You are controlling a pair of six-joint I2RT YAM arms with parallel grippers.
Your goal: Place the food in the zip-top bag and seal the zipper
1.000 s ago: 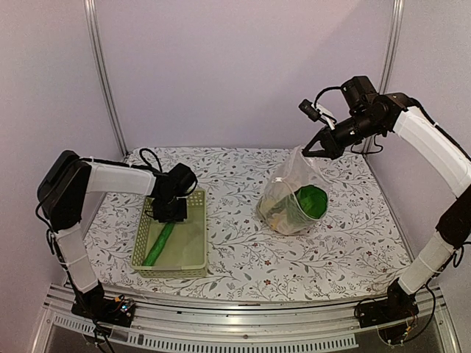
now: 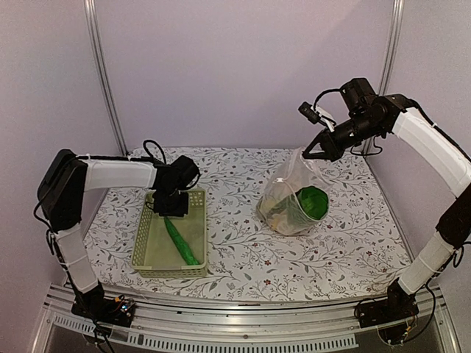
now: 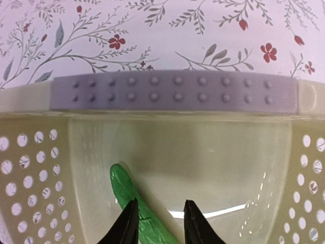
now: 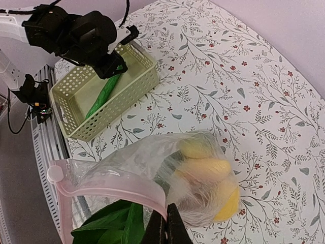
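Note:
A long green cucumber-like vegetable (image 2: 181, 242) lies slanted in the pale green basket (image 2: 204, 235), its free end toward the front right. My left gripper is low over its far end. The left fingers stand apart, with the vegetable (image 3: 137, 203) running below and between them; whether they touch it is unclear. The clear zip bag (image 2: 283, 193) stands on the table with its mouth open, holding a green leafy item (image 2: 313, 202) and yellow pieces (image 4: 205, 169). My right gripper is shut on the bag's pink-edged rim (image 4: 117, 184), holding it up.
Flower-patterned cloth covers the table, and a clear stretch (image 2: 232, 220) lies between basket and bag. The basket's back wall (image 3: 175, 91) rises near the left gripper. Walls border the table at the back and sides.
The vegetable has swung round in the basket, its free end going from front left through straight to front right. The left gripper shifted only slightly. The right arm and bag look nearly unchanged.

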